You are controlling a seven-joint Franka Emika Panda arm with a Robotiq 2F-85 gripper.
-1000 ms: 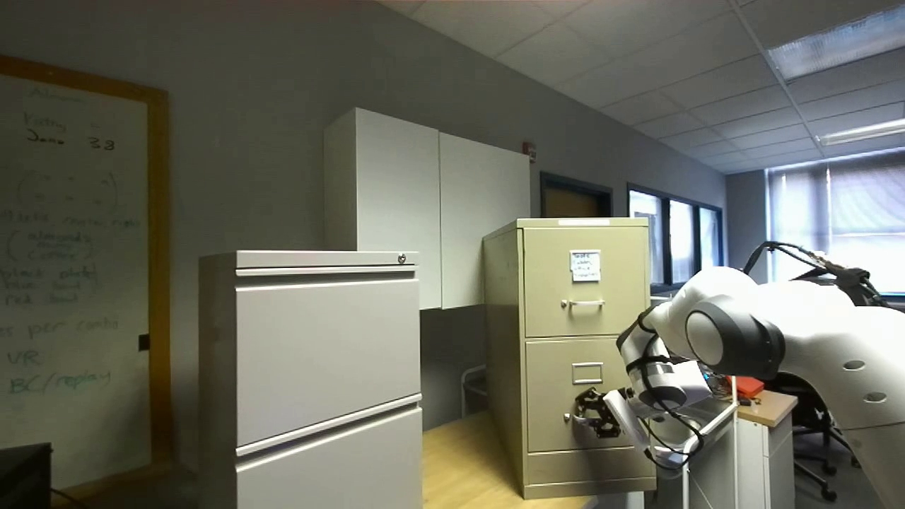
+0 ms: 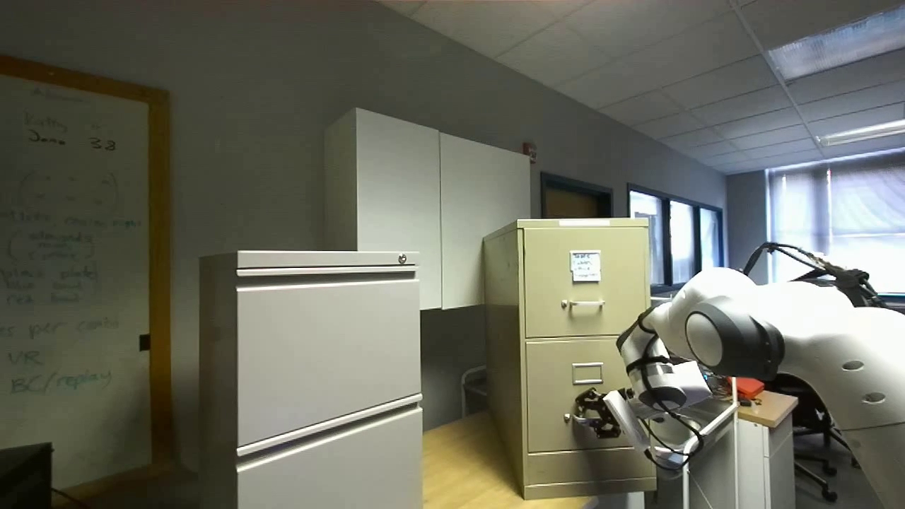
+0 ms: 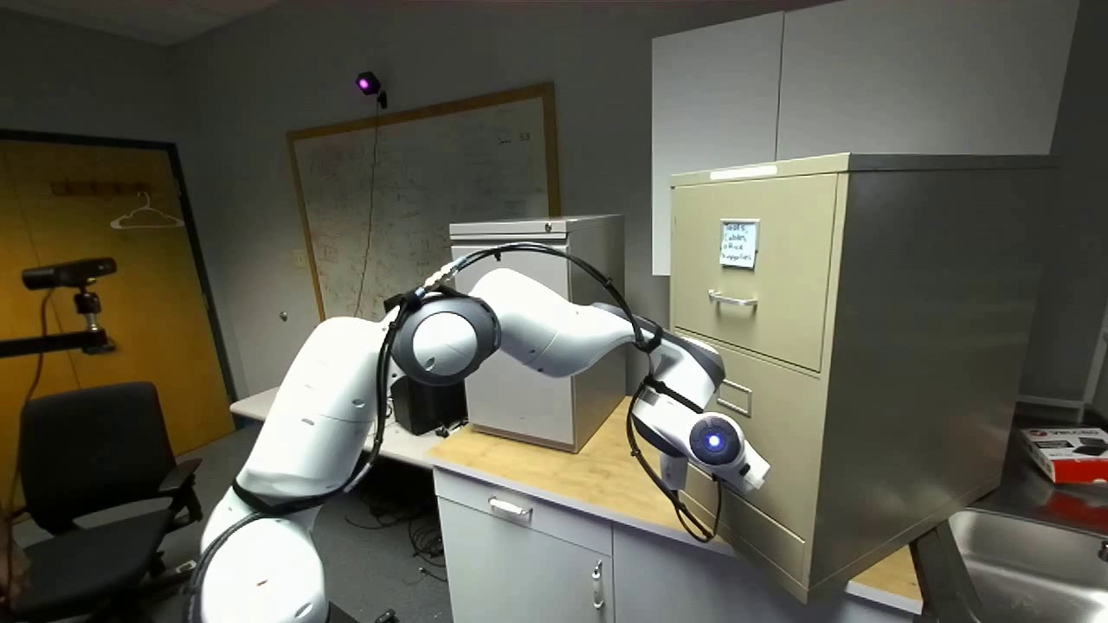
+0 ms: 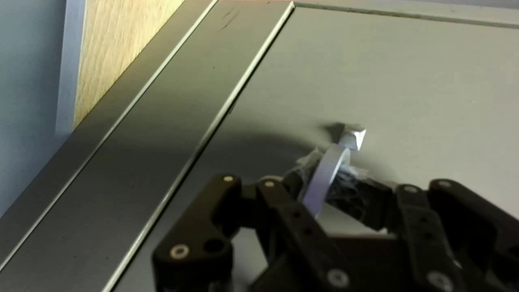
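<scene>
The beige two-drawer filing cabinet (image 2: 502, 356) stands on a wooden counter, both its drawers flush with the front. In the wrist view, the lower drawer's metal handle (image 4: 327, 177) runs between my gripper's (image 4: 329, 187) fingers, which are shut on it. Clear tape-like wrapping shows around the fingertips (image 4: 348, 182). Beside the handle's end is a small metal thumb latch (image 4: 353, 136). In exterior view 1 the gripper sits against the lower drawer front (image 2: 547, 394); in exterior view 2 the arm's wrist hides both fingers and handle.
A grey cabinet (image 2: 327, 365) stands on the same wooden counter (image 3: 519, 462), with a bare strip between the two cabinets. To the beige cabinet's right in exterior view 2 are a sink (image 3: 1023, 561) and a red and white box (image 3: 1070, 453).
</scene>
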